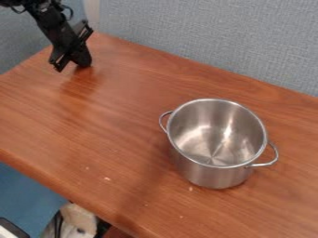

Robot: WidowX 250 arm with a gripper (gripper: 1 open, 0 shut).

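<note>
My black gripper (72, 58) is at the upper left, low over the far left corner of the wooden table, pointing down; it looks shut, with nothing clearly visible between its fingers. A stainless steel pot (218, 158) with two wire side handles stands upright on the right part of the table, empty, well apart from the gripper.
The wooden table (112, 121) is bare across its middle and left. A grey textured partition (211, 37) runs behind it. Blue floor and some unclear objects lie below the table's front left edge.
</note>
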